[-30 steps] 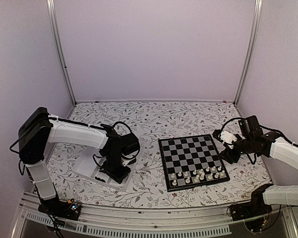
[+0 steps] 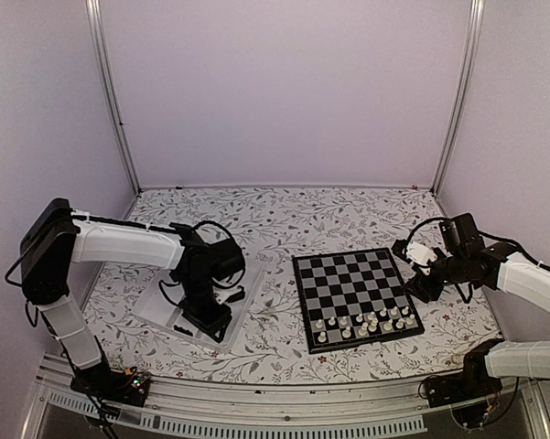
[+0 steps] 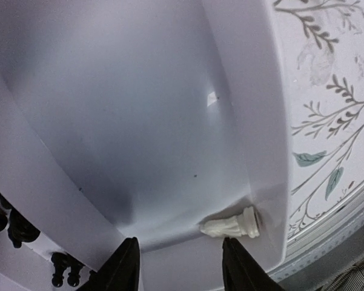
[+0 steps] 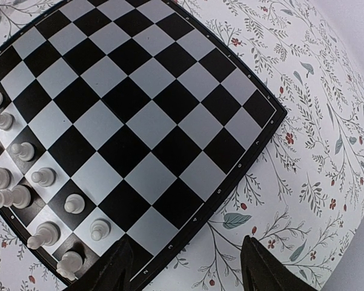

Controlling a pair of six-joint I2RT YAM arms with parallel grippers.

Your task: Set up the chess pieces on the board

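One white chess piece (image 3: 233,224) lies on its side in the corner of a white tray (image 3: 263,182). Over that tray hangs my left gripper, open, its fingers apart and short of the piece, nothing between them. Several black pieces (image 3: 23,229) rest in the neighbouring compartment at the left wrist view's lower left. The chessboard (image 2: 348,279) has several white pieces (image 2: 372,322) standing along its near rows; most of its squares are bare. My right gripper is above the board's right edge, fingers apart and empty.
Patterned cloth (image 2: 270,320) lies clear between tray and board. A metal rail (image 2: 284,389) runs along the table's front edge. Walls close in the left, back and right sides.
The left arm shifted left. My right arm and the board's pieces look unmoved.
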